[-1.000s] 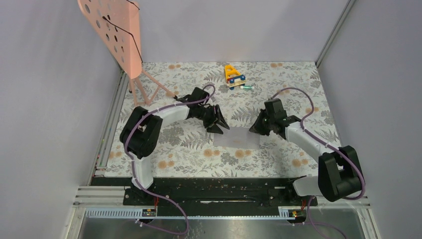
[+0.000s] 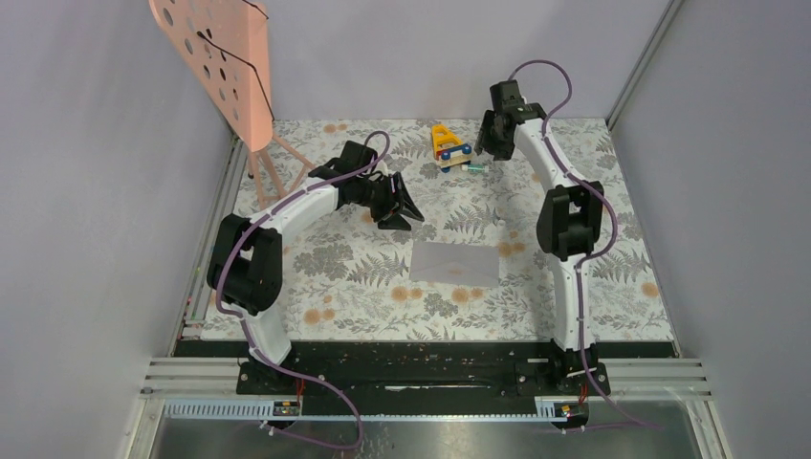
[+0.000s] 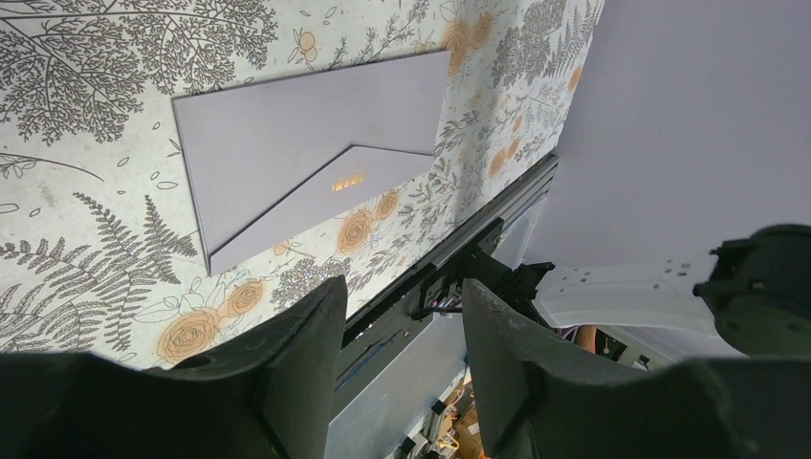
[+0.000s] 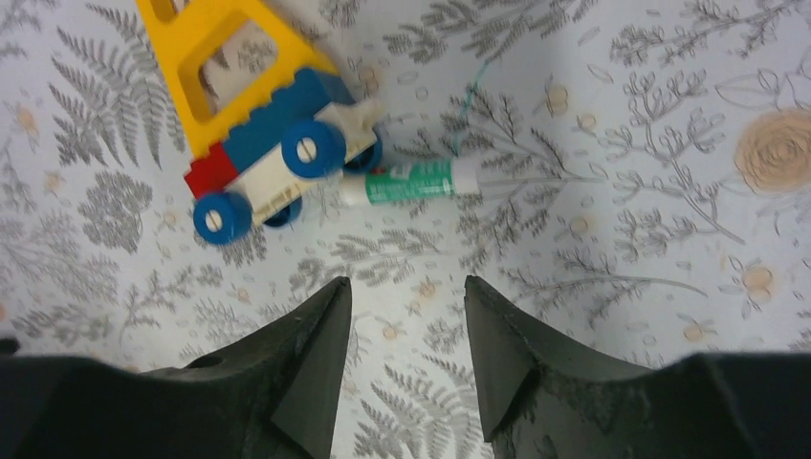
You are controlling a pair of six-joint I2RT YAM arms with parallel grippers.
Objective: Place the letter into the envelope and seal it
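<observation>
A pale grey envelope lies flat at the front middle of the table; in the left wrist view the envelope shows its flap lying along the near side, with small orange marks. My left gripper is open above the table, behind and left of the envelope. My right gripper is at the back, over a small green glue stick beside a toy; its fingers stand apart with nothing between them.
A yellow, blue and red plastic toy lies at the back middle. A pink perforated board on a stand fills the back left. The table is otherwise clear.
My right gripper has moved from the envelope's right end to the back beside the green stick. My left gripper has drawn back and left, off the envelope.
</observation>
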